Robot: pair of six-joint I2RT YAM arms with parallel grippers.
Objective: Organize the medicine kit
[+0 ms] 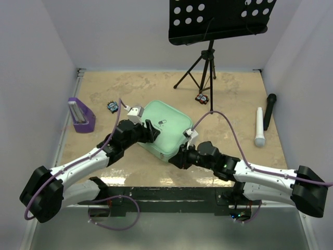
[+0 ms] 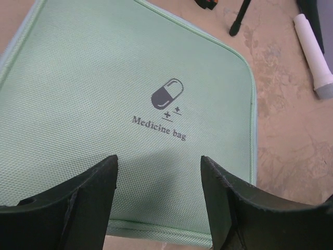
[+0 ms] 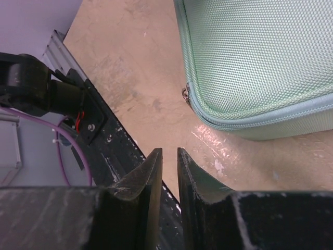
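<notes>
The pale green medicine bag (image 1: 169, 117) lies on the table with its lid down, a pill emblem and lettering on top. A zip pull (image 3: 186, 95) shows at a rounded corner of its rim in the right wrist view. Over the lid's left side is my left gripper, its fingers apart with lid fabric visible between them; whether they press on any cloth cannot be told. By the bag's front right corner, my right gripper has a narrow gap between its fingertips and nothing in it. Whatever the bag contains is hidden.
A black stand (image 1: 210, 65) rises behind the bag. White (image 1: 259, 126) and black (image 1: 269, 112) microphones lie at the right; a purple holder (image 1: 81, 114) stands at the left. Two small dark items, one a blue-and-black piece (image 1: 113, 107), lie at the back.
</notes>
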